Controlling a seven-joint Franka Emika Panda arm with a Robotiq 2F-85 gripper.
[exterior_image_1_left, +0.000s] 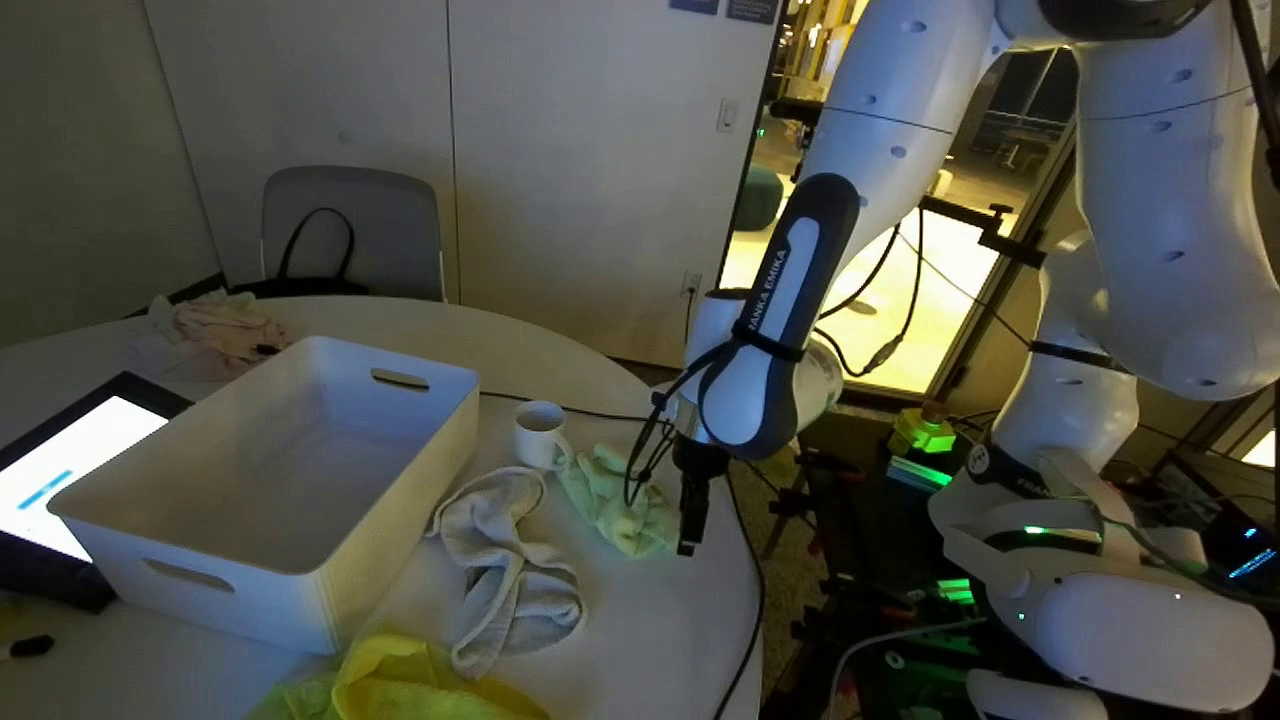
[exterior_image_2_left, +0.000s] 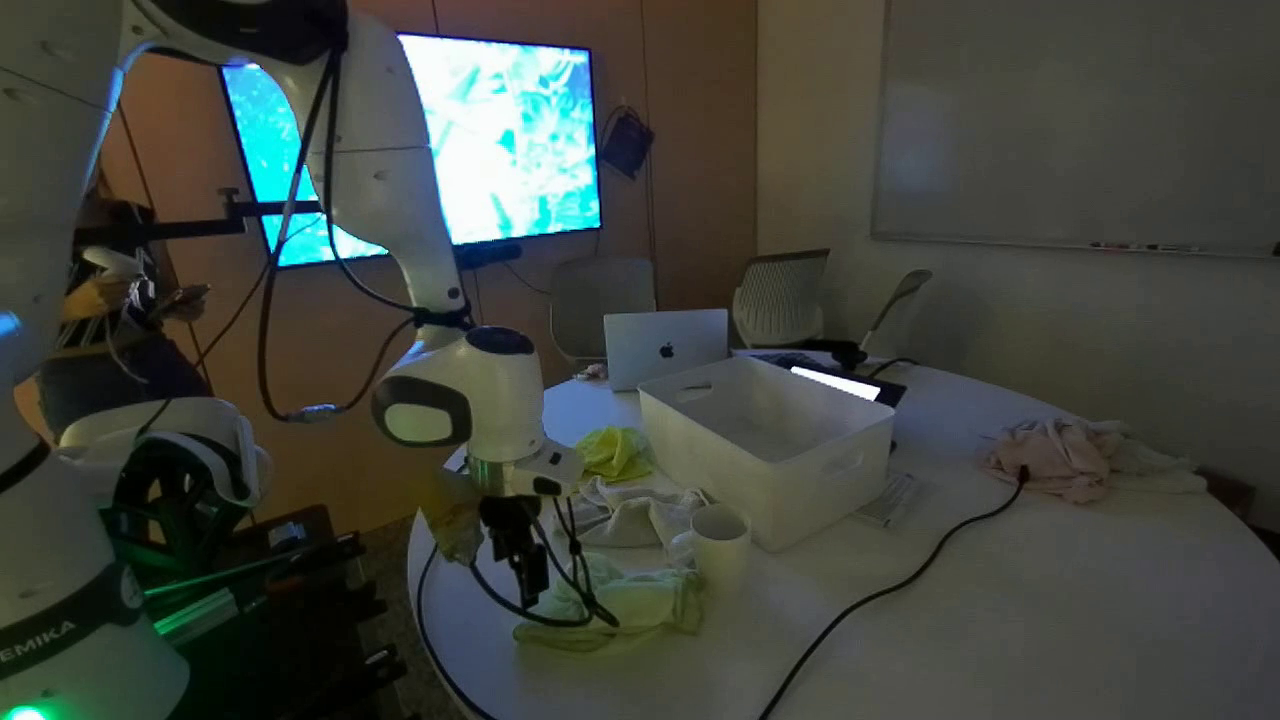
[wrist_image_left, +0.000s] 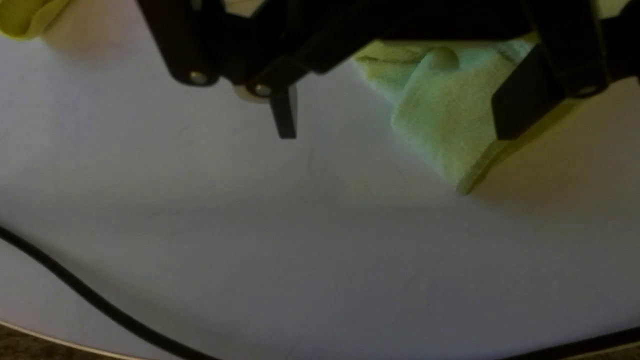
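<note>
My gripper is open, its two fingertips wide apart over the table with nothing held between them. Partly under the fingers in the wrist view lies a pale green cloth (wrist_image_left: 447, 108), its corner near the right finger (wrist_image_left: 528, 99). In exterior view 1 the gripper (exterior_image_1_left: 689, 546) points down at the right edge of that crumpled cloth (exterior_image_1_left: 624, 510). Beside it stands a white mug (exterior_image_1_left: 540, 438), upright. A grey cloth (exterior_image_1_left: 510, 576) lies between the green one and the large white bin (exterior_image_1_left: 414, 516). Toward the front is a yellow cloth (exterior_image_1_left: 414, 684).
The bin looks empty in exterior view 1. A black cable (wrist_image_left: 90, 294) runs along the table's near edge. Beyond the bin are a laptop (exterior_image_2_left: 666, 348) and a lit screen (exterior_image_1_left: 72, 474). A pinkish cloth (exterior_image_2_left: 1056, 456) lies on the table's far side.
</note>
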